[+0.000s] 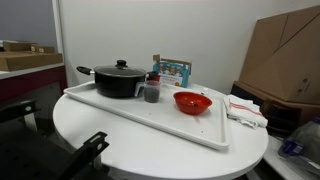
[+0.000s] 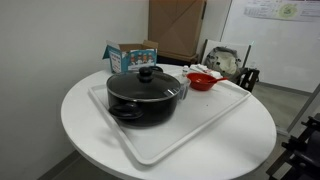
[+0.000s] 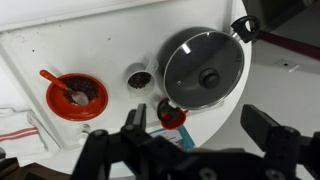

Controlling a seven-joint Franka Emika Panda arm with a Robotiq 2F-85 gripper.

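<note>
On the white tray [image 1: 140, 112] a black lidded pot [image 1: 118, 80] stands at the left, with a clear measuring cup [image 1: 152, 91] beside it. A red bowl [image 1: 192, 102] sits toward the tray's right end. From above, the bowl [image 3: 76, 96] holds dark bits and a red spoon [image 3: 62, 86], and the cup [image 3: 140, 79] has dark contents too. My gripper is open, its fingers wide apart with nothing between them. It hangs high above the table, apart from all of these.
A blue-and-red box [image 1: 172, 70] stands behind the tray. Near it is a small red container [image 3: 171, 113]. A folded white cloth [image 1: 246, 110] lies right of the tray. The table's front strip [image 1: 150, 150] is bare.
</note>
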